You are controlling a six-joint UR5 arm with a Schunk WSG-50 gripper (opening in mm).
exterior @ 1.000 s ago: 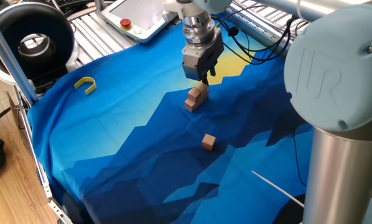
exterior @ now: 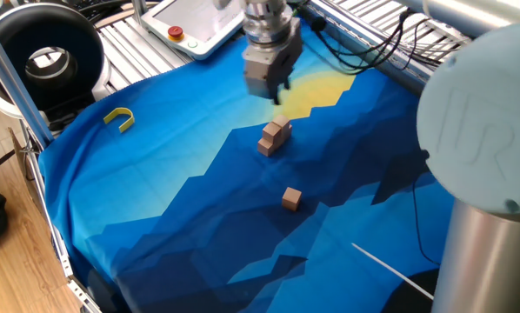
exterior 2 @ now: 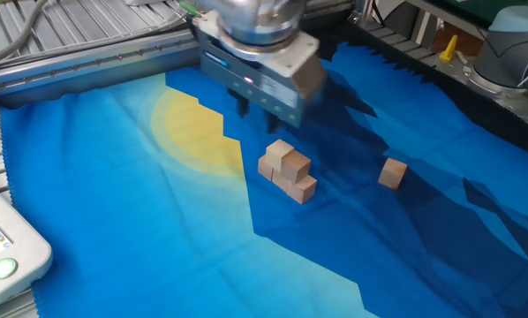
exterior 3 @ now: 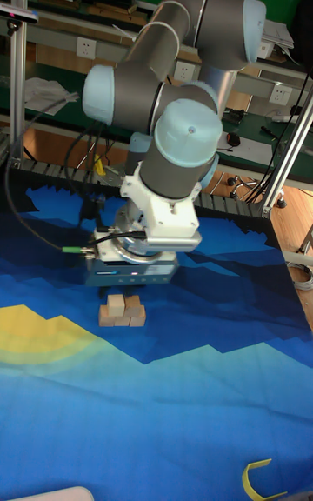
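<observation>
A small pile of wooden cubes [exterior 2: 286,172] stands on the blue cloth, with a bottom row of three and two more on top. A single loose cube [exterior 2: 393,173] lies apart from it, also seen in the first view as a lone cube [exterior: 291,199]. My gripper [exterior 2: 257,115] hangs above and behind the pile, pointing down and not touching it. Its two dark fingers [exterior 2: 243,105] are spread, with nothing between them. From the first exterior view the gripper [exterior: 282,93] is slightly blurred over the cloth's yellow patch.
A yellow curved strip [exterior: 119,116] lies near the cloth's far left part. The teach pendant [exterior: 195,24] with its red button rests at the back edge. A thin white rod [exterior: 390,269] lies near the robot's column. Much of the cloth [exterior: 147,187] is bare.
My gripper has risen from just above the pile and shifted slightly left in the first exterior view. The cubes in the pile and the loose cube have stayed put.
</observation>
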